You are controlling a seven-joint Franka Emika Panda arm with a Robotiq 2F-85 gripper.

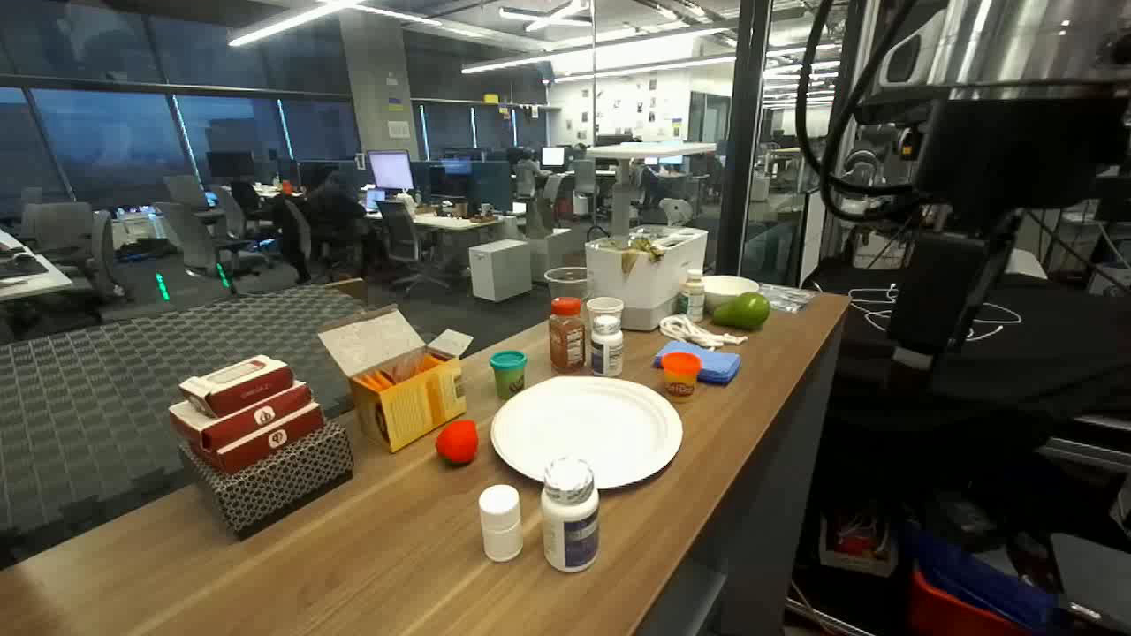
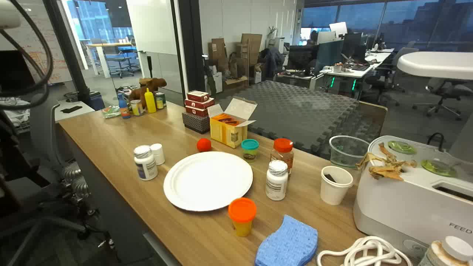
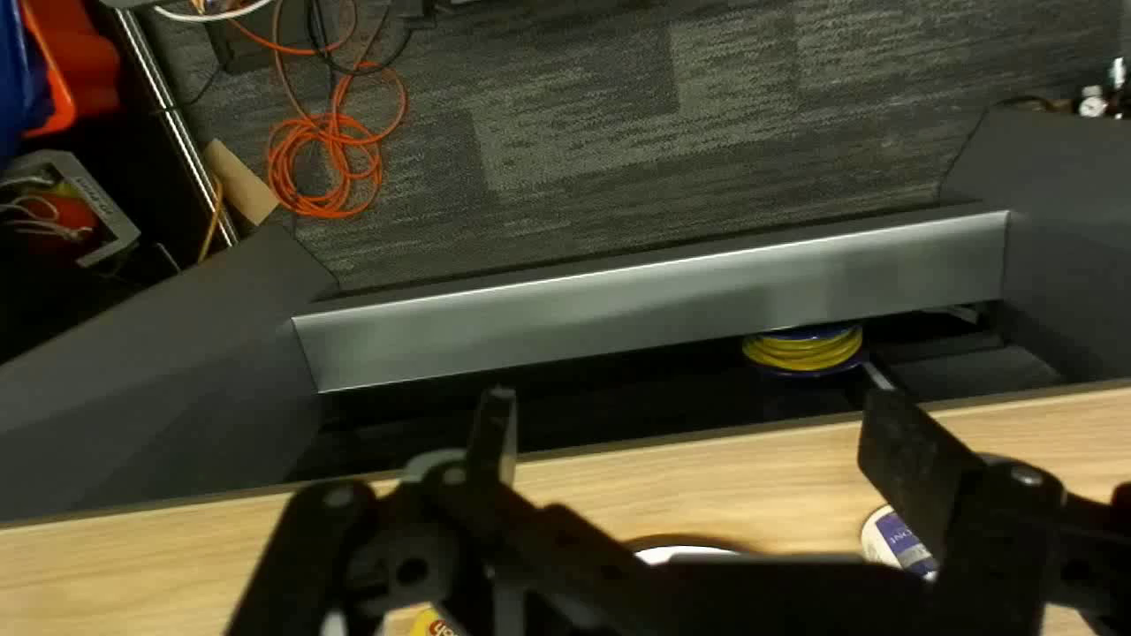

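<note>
My gripper is open, its two black fingers wide apart with nothing between them. It hangs over the table's front edge, where the wrist view also catches part of a white bottle with a purple label. On the table, a white plate lies empty. Two white bottles, a small plain one and a larger labelled one, stand upright in front of it. Beside the plate are a red ball-like object, an orange-lidded tub and a teal-lidded tub.
An open yellow box and stacked red boxes line the far edge. A red-lidded jar, white cup, blue sponge, white cord and white planter crowd one end. Bare wood shows near the front-left.
</note>
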